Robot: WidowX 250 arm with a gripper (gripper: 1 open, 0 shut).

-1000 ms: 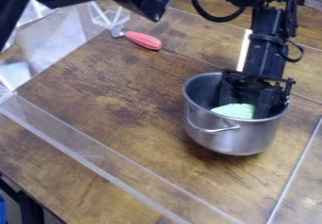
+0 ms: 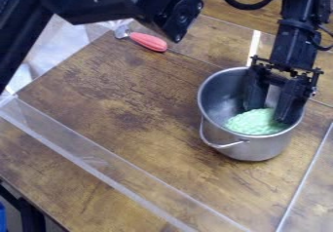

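A steel pot (image 2: 242, 146) with a wire handle stands on the wooden table at the right. In its bottom is a light green textured item (image 2: 255, 122), possibly a cloth or sponge. My black gripper (image 2: 277, 104) reaches down into the pot's right side, over the green item. Whether its fingers are open or shut, and whether they hold anything, is hard to make out.
A pink-handled utensil (image 2: 148, 41) lies at the back left, near plastic sheeting. The wooden table (image 2: 111, 99) is clear left of the pot, with transparent strips along the front and right.
The arm has shifted right and a little up within the pot. The pot has moved and turned slightly, and more of the green item shows.
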